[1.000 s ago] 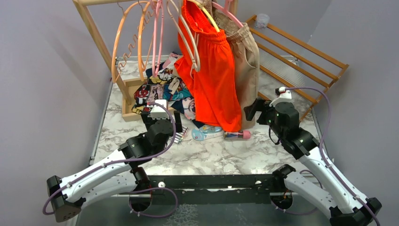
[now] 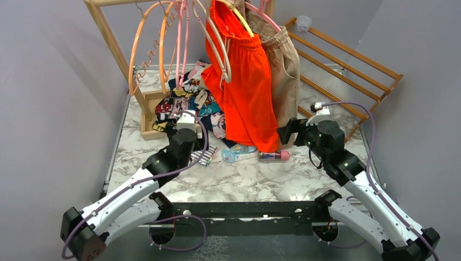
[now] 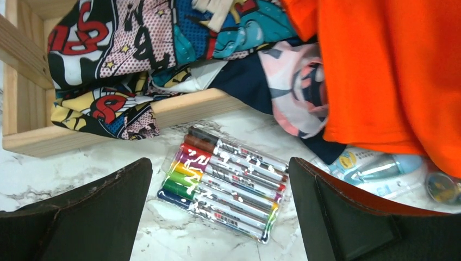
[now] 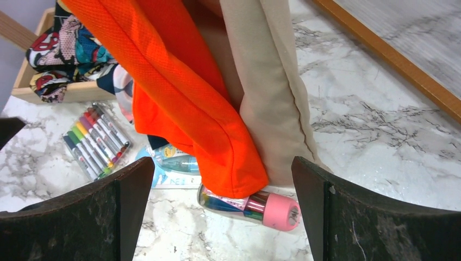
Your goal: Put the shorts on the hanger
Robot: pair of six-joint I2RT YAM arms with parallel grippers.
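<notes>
Patterned cartoon shorts (image 2: 188, 98) lie crumpled in and over the wooden tray at the back left; in the left wrist view the printed cloth (image 3: 130, 43) spills over the tray's front edge. Above them hang bare hangers in orange (image 2: 163, 54), pink (image 2: 184, 49) and cream (image 2: 219, 51). My left gripper is open in front of the tray, with empty space between its fingers, over a pack of pens. Beside the hanging beige pants, my right gripper stands open and holds nothing.
Orange shorts (image 2: 243, 87) and beige pants (image 2: 284, 70) hang on the rack, their hems low over the table. A pen pack (image 3: 225, 182), a blue item (image 2: 239, 153) and a pink-capped bottle (image 2: 274, 156) lie in front. A wooden rack (image 2: 348, 81) leans at right.
My left arm moved slightly right and forward at the tray's front. The right arm shifted slightly left. Shorts and hangers look unmoved.
</notes>
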